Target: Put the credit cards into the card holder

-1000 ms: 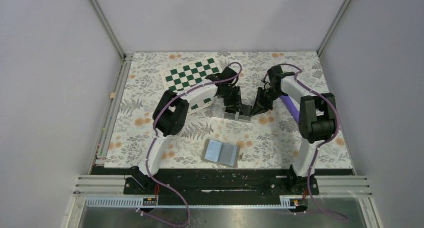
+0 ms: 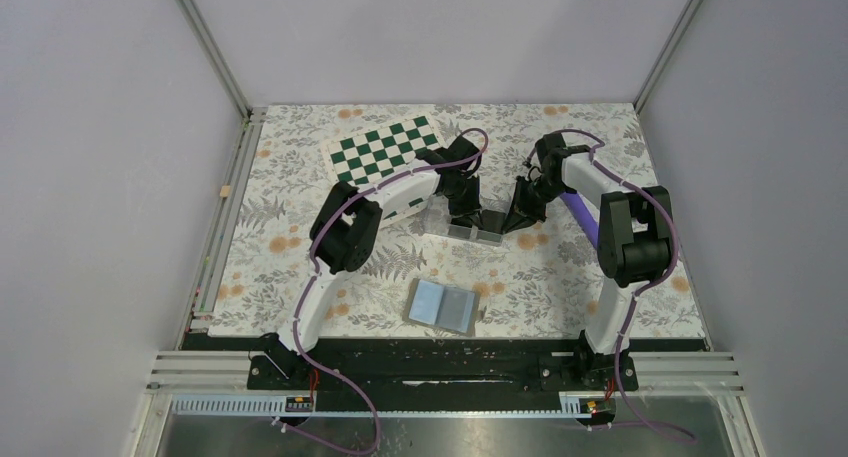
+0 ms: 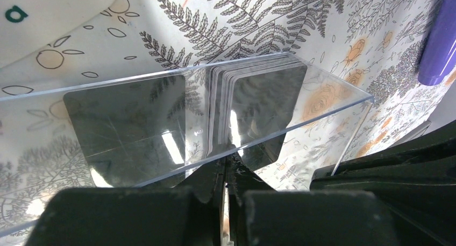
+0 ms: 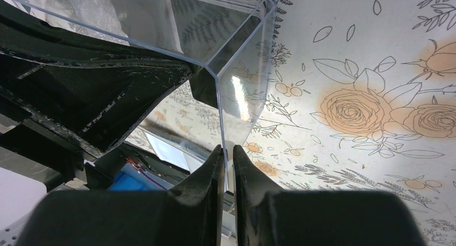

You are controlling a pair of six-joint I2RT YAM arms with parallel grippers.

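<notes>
A clear box (image 2: 476, 234) with dark cards inside lies mid-table. The left wrist view shows one dark card (image 3: 129, 127) to the left and a stack of cards (image 3: 266, 98) leaning beside it. My left gripper is shut at the box's near rim, close to the stack's lower corner. Nothing shows between its fingers, and contact with a card is unclear. At the box's right corner, my right gripper has its fingertips close together around the thin clear wall; whether they press on it is unclear. Toward the front lies an open flat holder (image 2: 441, 307) with light-blue and grey panels.
A green-and-white checkered sheet (image 2: 388, 149) lies behind the left arm. On the right, a purple object (image 2: 582, 219) rests beneath the right arm. The patterned tabletop is clear between the box and the front holder.
My left gripper has shifted slightly to the right over the last second. The right arm, the box and the front holder look unmoved.
</notes>
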